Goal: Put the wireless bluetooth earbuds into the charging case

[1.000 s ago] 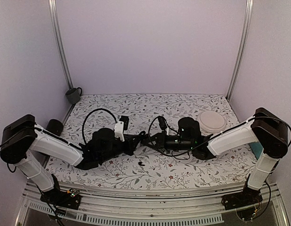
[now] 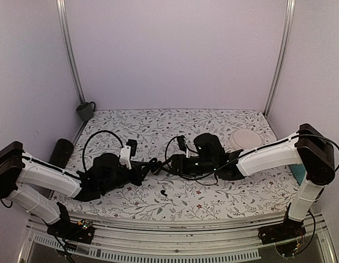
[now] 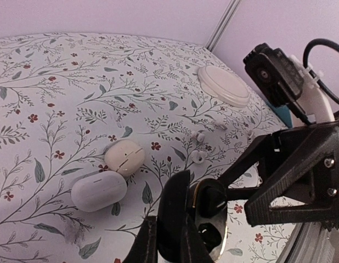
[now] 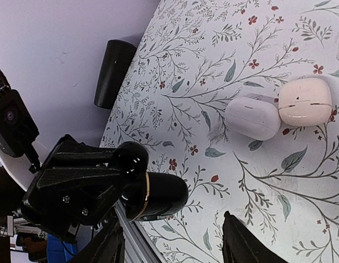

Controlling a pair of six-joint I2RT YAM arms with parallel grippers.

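Observation:
My left gripper (image 2: pixel 147 167) is shut on the open black charging case (image 3: pixel 175 224), held above the table, its lid upright and gold trim showing in the left wrist view. Dark shapes sit in its inside; whether they are earbuds or empty wells is hard to tell. My right gripper is open beside the case, its fingertips low in the right wrist view with nothing clearly between them. A small dark piece (image 2: pixel 164 193), possibly an earbud, lies on the table below.
Two pale cases, one white (image 3: pixel 98 190) and one cream (image 3: pixel 124 157), lie on the patterned table (image 2: pixel 114 120). A round pale lid (image 2: pixel 245 138) is at the back right, a mug (image 2: pixel 85 111) and black cylinder (image 2: pixel 62 152) at the left edge.
The left gripper with the case has moved left over the last second. The right gripper moved left.

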